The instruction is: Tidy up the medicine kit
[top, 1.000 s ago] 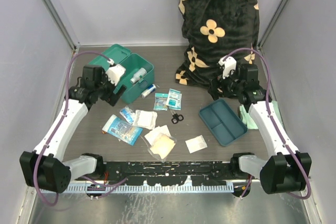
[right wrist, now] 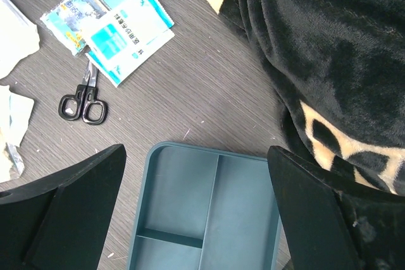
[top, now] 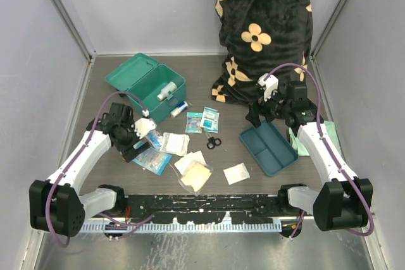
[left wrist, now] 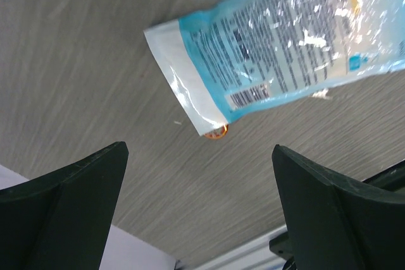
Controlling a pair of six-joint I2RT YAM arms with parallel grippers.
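My open left gripper hangs low over a blue-and-white flat package (left wrist: 278, 49) at the left, its fingers either side of the package's near end. My open right gripper is above the upper edge of the blue divided tray (top: 259, 143). The green medicine box (top: 158, 86) stands at back left, lid open, a white bottle inside. Small packets (right wrist: 130, 36), black-handled scissors (right wrist: 82, 102), white gauze packs (top: 174, 143) and a blue-labelled bottle (top: 180, 109) lie loose on the table.
A dark flowered blanket (top: 256, 23) covers the back right. A pale green cloth (top: 300, 147) lies beside the tray. Bare table shows at the centre and front left; a white square packet (top: 236, 174) lies at the front.
My left gripper has descended and moved toward the front, from near the green box to over the blue package. My right arm has shifted slightly toward the front.
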